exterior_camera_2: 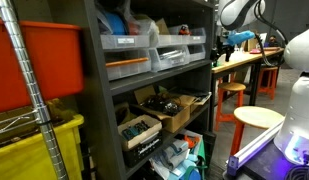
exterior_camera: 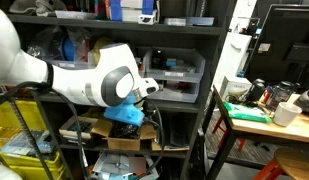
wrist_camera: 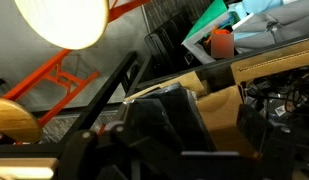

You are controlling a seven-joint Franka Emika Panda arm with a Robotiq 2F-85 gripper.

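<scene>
In the wrist view my gripper is a dark shape along the lower edge, against a only partly dark background. Its fingers blend into the black, so how the fingers stand does not show. A black object with a grey stripe (wrist_camera: 184, 112) appears in the middle, beside a cardboard box (wrist_camera: 226, 115). Exterior view 1 has my white arm (exterior_camera: 89, 75) across its left half, hiding the gripper. From the side, the arm (exterior_camera_2: 249, 32) reaches in at the upper right, above the stools.
A dark shelf rack (exterior_camera_2: 179, 72) holds clear bins (exterior_camera_2: 124, 68) and open cardboard boxes. To its right stands a wooden table (exterior_camera: 259, 122) with a mug (exterior_camera: 286, 114). Stools (exterior_camera_2: 257, 117) occupy the floor. Yellow crates (exterior_camera: 29, 125) are at the left.
</scene>
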